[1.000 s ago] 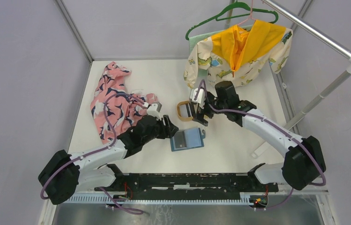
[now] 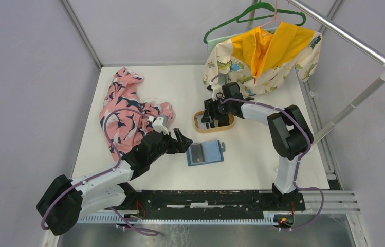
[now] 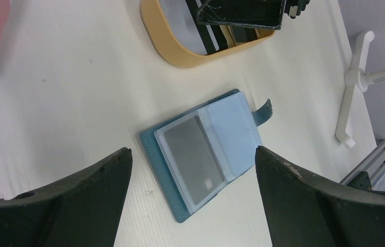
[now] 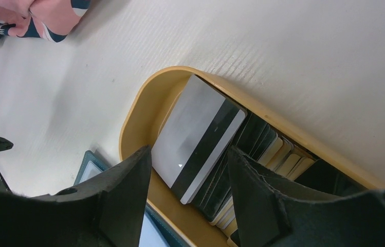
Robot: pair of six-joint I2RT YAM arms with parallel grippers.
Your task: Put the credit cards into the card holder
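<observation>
A blue card holder [image 3: 190, 159] with clear windows lies flat on the table, its strap [image 3: 263, 112] sticking out to the right. My left gripper [image 2: 184, 140] hangs open at its left, with nothing between the fingers. Behind the holder, a tan oval box [image 4: 128, 131] contains several cards leaning in a row. The foremost one, a grey card with a black stripe [image 4: 193, 126], leans at the box's left end. My right gripper is over the box, part open, its fingers [image 4: 138, 172] on either side of this card's lower part; a clear grip does not show.
A pink patterned cloth [image 2: 123, 110] is heaped on the left of the table. Clothes [image 2: 262, 56] hang from a rail [image 2: 344, 38] at the back right. Bare table lies in front and to the right of the holder.
My right gripper has moved back and left over the box and down toward the cards. The left gripper turned slightly and opened wider; the holder has stayed put.
</observation>
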